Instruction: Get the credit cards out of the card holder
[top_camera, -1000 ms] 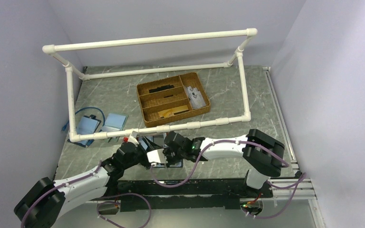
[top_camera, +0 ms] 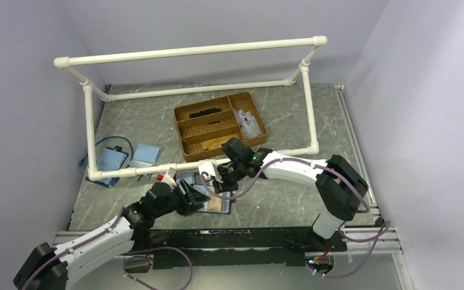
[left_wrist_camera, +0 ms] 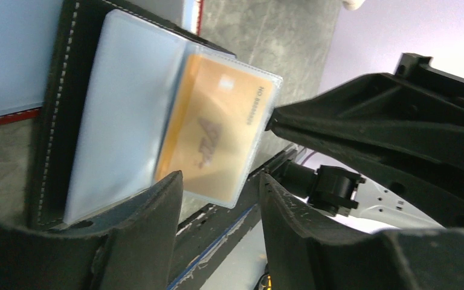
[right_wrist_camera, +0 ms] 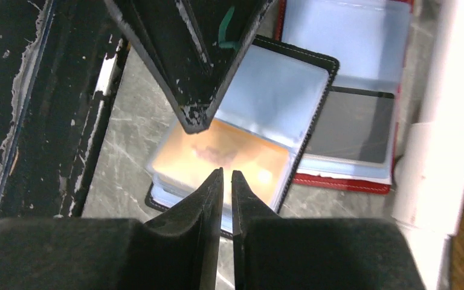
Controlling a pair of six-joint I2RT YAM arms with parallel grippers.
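Observation:
A black card holder with clear sleeves [left_wrist_camera: 130, 109] lies open on the table, an orange card [left_wrist_camera: 217, 127] showing in one sleeve. My left gripper hangs low over that sleeve, fingers part open, nothing seen between them. My right gripper is shut above the holder, nothing showing between its tips. A second, red-edged holder [right_wrist_camera: 350, 130] lies beside it, with a grey card in a sleeve.
A wicker tray [top_camera: 208, 127] stands behind the white pipe frame [top_camera: 157, 168]. More blue holders [top_camera: 112, 160] lie at the left. The table's right side is clear.
My right gripper has moved up and back toward the pipe frame, uncovering more of the card holder. The left arm has shifted only slightly.

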